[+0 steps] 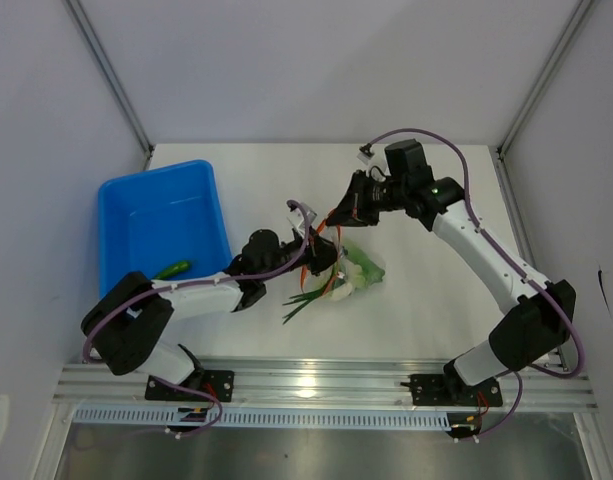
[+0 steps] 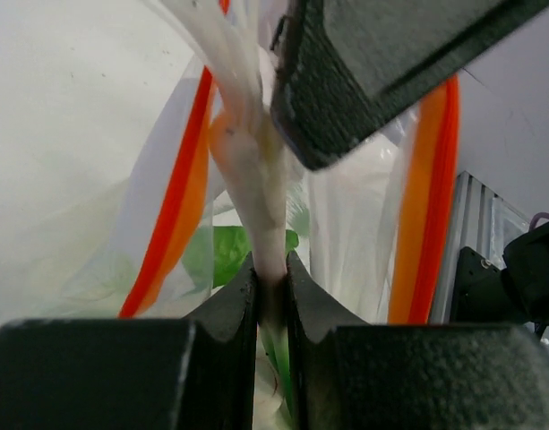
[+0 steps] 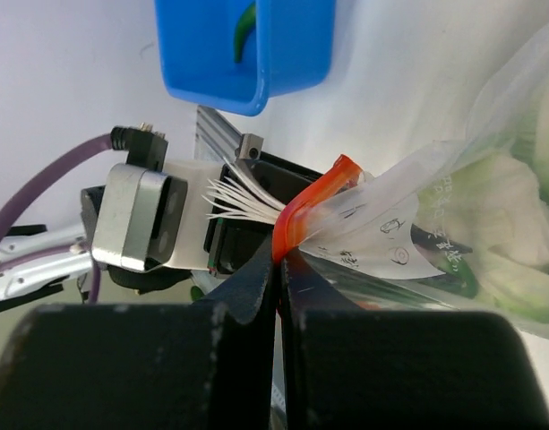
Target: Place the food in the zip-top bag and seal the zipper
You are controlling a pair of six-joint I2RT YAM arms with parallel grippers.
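Observation:
My left gripper (image 1: 324, 256) is shut on the white stalk of a scallion (image 2: 254, 170), roots upward. In the left wrist view the stalk rises between the two orange edges of the clear bag (image 2: 175, 210). From above, the scallion's green leaves (image 1: 304, 300) point to the front left; whether they lie inside the bag I cannot tell. My right gripper is shut on the bag's orange zip edge (image 3: 317, 199). Inside the bag are pale and green vegetables (image 3: 493, 210), seen through the plastic. Both grippers are close together, the right one just behind the left.
A blue bin (image 1: 164, 225) stands on the left with a green pepper (image 1: 173, 269) lying in it, close to my left arm. The white tabletop (image 1: 426, 310) is bare to the right and at the back. A metal rail (image 1: 306, 370) runs along the front.

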